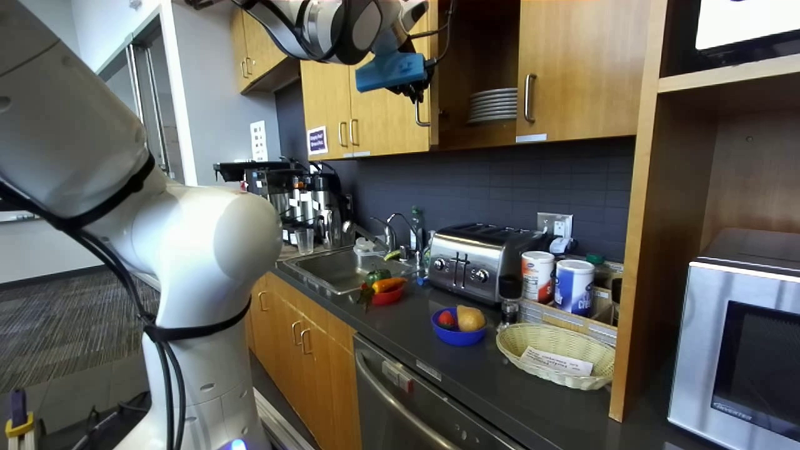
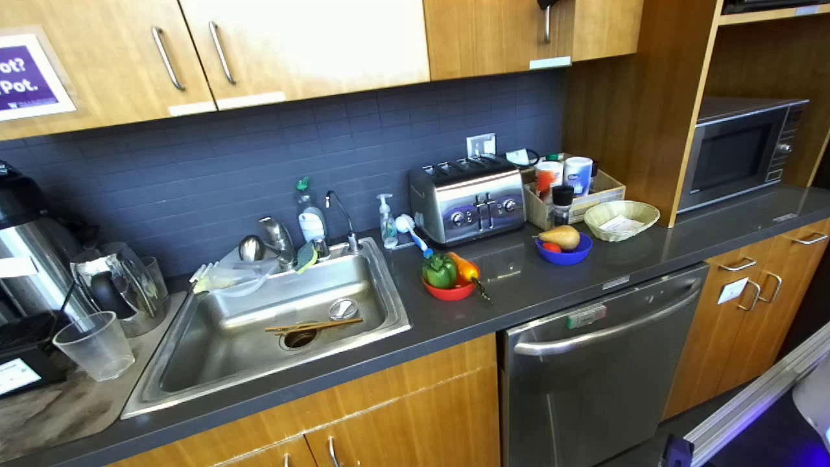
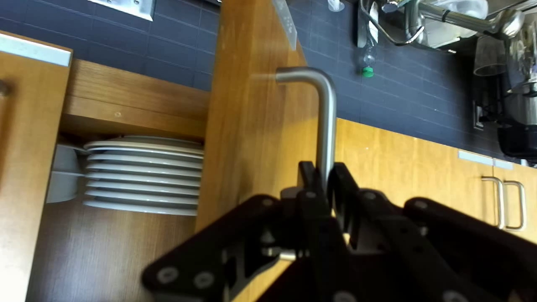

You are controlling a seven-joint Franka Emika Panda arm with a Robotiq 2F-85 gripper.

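Note:
In the wrist view my gripper is shut on the bent metal handle (image 3: 327, 121) of an upper cabinet door (image 3: 261, 110). That door stands swung open, and the shelf behind it shows a stack of white plates (image 3: 143, 173). From exterior view 1, the gripper (image 1: 414, 96) is high up at the same handle (image 1: 423, 115), with the blue part of the hand beside it. The plates (image 1: 492, 105) sit inside the open cabinet there. Exterior view 2 shows only a dark tip at a handle (image 2: 546, 24) along its top edge.
A closed cabinet door (image 1: 581, 67) borders the opening on the right. Below, the counter holds a toaster (image 1: 480, 259), a red bowl (image 2: 449, 292) of vegetables, a blue bowl (image 2: 565, 255) and a wicker basket (image 2: 592, 223). The sink (image 2: 264, 311) lies left of them.

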